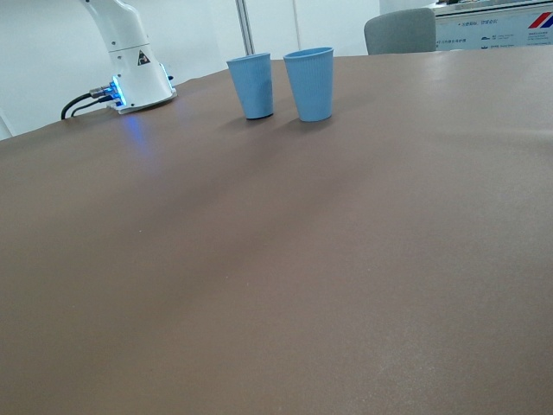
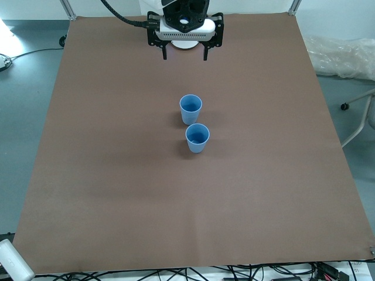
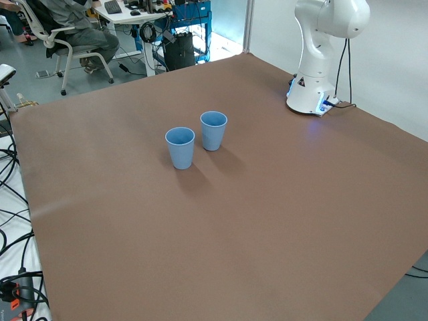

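Observation:
Two light blue cups stand upright near the middle of the brown table (image 2: 117, 193), one behind the other in the left view: the farther cup (image 2: 190, 113) and the nearer cup (image 2: 197, 142). Both also show in the top view and in the right view, a short distance apart. My gripper (image 2: 185, 55) hangs over the table's far end in the left view, well beyond the cups, its two black fingers apart and open with nothing seen between them. In the top and right views only the white arm (image 3: 317, 60) shows.
The rest of the tabletop is bare. Bundled cables (image 3: 13, 247) run along one side beyond the table. A chair (image 3: 63, 43) with a seated person and a desk stand off the table in the right view. Plastic wrap (image 2: 340, 55) lies past the table's edge.

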